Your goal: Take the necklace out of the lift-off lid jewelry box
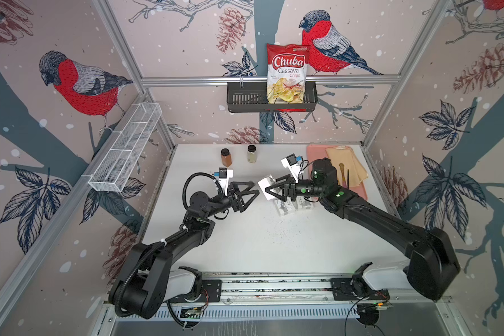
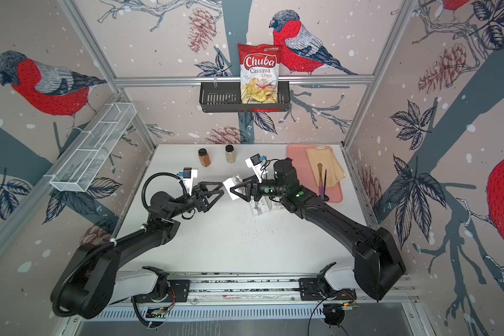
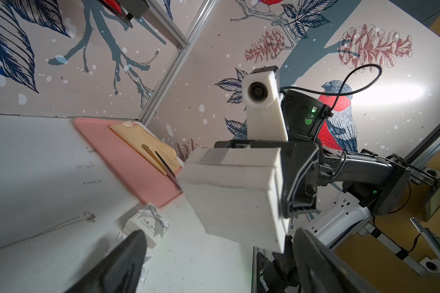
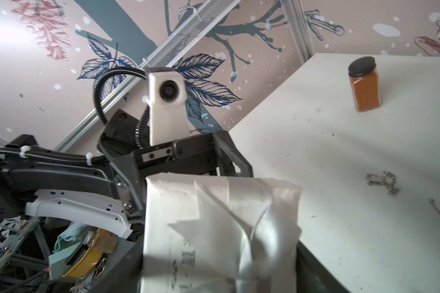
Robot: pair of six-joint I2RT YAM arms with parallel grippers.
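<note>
A white jewelry box (image 4: 181,219) with a silver ribbon bow is held in the air by my right gripper (image 1: 274,189). My left gripper (image 1: 251,193) stands open just left of that box, facing it, with nothing between its fingers. In the left wrist view a thin necklace chain (image 3: 49,230) lies on the white table, and a white piece with a ribbon (image 3: 144,227) lies on the table below the held box. In the right wrist view small chain bits (image 4: 383,181) lie on the table.
A pink tray (image 1: 313,173) with a cloth and utensils is at the back right. Two spice jars (image 1: 226,158) stand at the back. A shelf (image 1: 246,100) with a chips bag hangs on the back wall. The front of the table is clear.
</note>
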